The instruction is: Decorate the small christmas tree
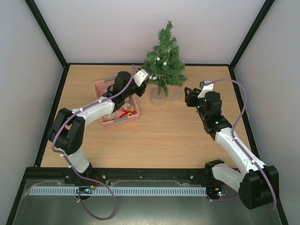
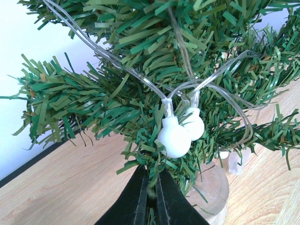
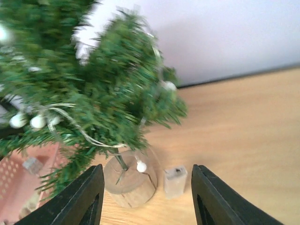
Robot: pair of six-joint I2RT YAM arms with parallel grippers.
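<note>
The small green tree [image 1: 165, 58] stands at the back of the table on a round wooden base [image 3: 131, 180], with a clear wire of white bulbs [image 2: 174, 138] on its branches. In the left wrist view, my left gripper is shut low at the tree, a thin green branch [image 2: 151, 187] showing between its fingers. My right gripper stands open and empty to the right of the tree, apart from it. A small clear box [image 3: 175, 182] on the wire's end lies on the table beside the base.
A pink basket [image 1: 109, 123] with ornaments, a red one [image 1: 124, 113] among them, sits left of the tree under my left arm. The table's front and middle [image 1: 159, 140] are clear. A white wall rises close behind the tree.
</note>
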